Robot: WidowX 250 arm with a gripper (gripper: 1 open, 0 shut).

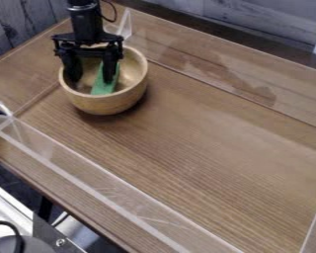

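Note:
A black robot arm comes down from the top at the left, and its gripper [90, 69] reaches into a round tan bowl [108, 103] on the wooden table. A green object [104, 83] lies inside the bowl beside the dark fingers, partly hidden by them. Whether the fingers touch or hold it cannot be told from this small view.
The wooden table [200, 168] is clear to the right and in front of the bowl. A white strip runs along the table's left front edge. Dark cables and a pale cylindrical part sit off the table at the lower left.

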